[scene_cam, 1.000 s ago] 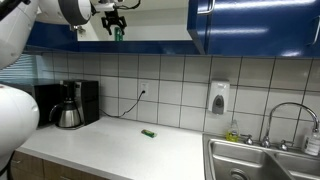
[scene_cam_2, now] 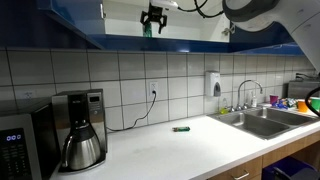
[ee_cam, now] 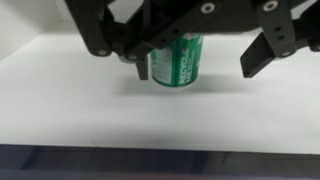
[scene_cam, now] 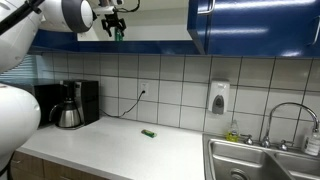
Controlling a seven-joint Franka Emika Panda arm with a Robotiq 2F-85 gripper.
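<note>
A green can (ee_cam: 178, 62) with white lettering stands on the white shelf of an open upper cabinet (scene_cam: 160, 33). In the wrist view my gripper is open, its fingers on either side of the can. The left finger (ee_cam: 122, 50) is close against the can, though contact cannot be told; a clear gap separates the can from the right finger (ee_cam: 265, 50). From outside, the can shows as a small green shape (scene_cam_2: 147, 30) by the gripper at the cabinet. The upper part of the can is hidden behind the gripper in the wrist view.
The shelf's front edge (ee_cam: 160, 151) runs along the bottom of the wrist view. A blue cabinet door (scene_cam: 198, 28) stands open to the right. Below are a coffee maker (scene_cam_2: 82, 130), a small green object (scene_cam_2: 181, 128) on the counter (scene_cam: 120, 148), and a sink (scene_cam: 235, 160).
In exterior view 1 the gripper has shifted only slightly at the cabinet. The can and the counter objects show no clear movement.
</note>
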